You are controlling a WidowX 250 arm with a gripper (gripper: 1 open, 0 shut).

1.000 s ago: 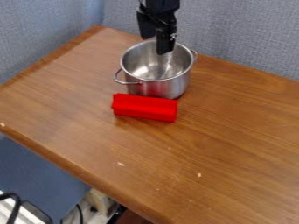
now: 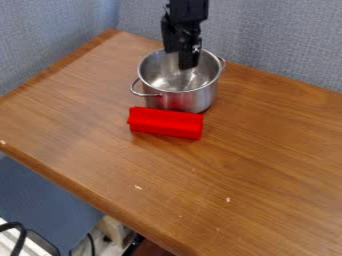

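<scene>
A steel pot (image 2: 178, 92) with two side handles stands on the wooden table near the back. My black gripper (image 2: 182, 58) hangs over it from above, its fingers reaching down to the pot's opening, open by its look, with nothing visible held. A red block (image 2: 166, 122) lies on its side just in front of the pot.
The wooden table (image 2: 254, 170) is clear to the right and front left. Blue-grey padded walls stand behind and to the left. Cables lie off the table's edge at the lower left.
My gripper has moved down a little and slightly right, into the pot's opening. The pot and red block have not visibly moved.
</scene>
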